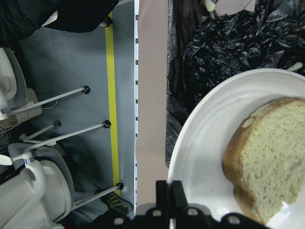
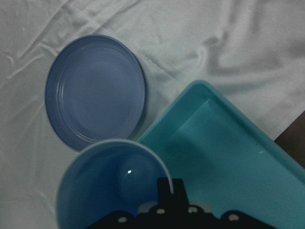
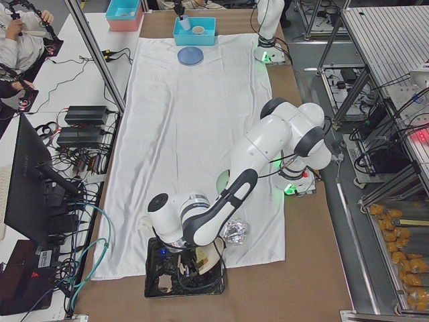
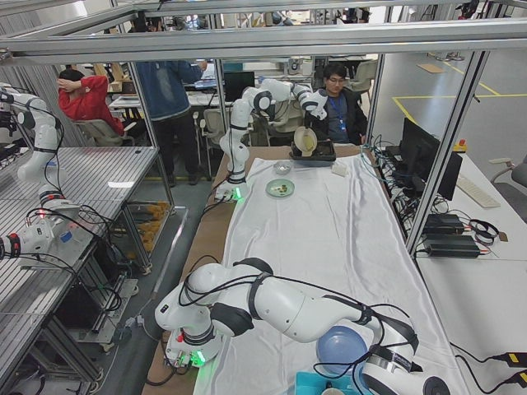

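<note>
My left gripper is shut on the rim of a white plate (image 1: 200,138) holding slices of bread (image 1: 267,157). The plate hangs tilted over a black bin lined with a bag (image 1: 224,43). My right gripper is shut on the rim of a blue cup (image 2: 109,181), held over the turquoise tray (image 2: 214,152) beside a blue plate (image 2: 95,90).
A green plate (image 4: 280,186) with small pieces and a crumpled clear item (image 3: 234,232) lie on the white cloth near the left arm. The middle of the cloth is clear.
</note>
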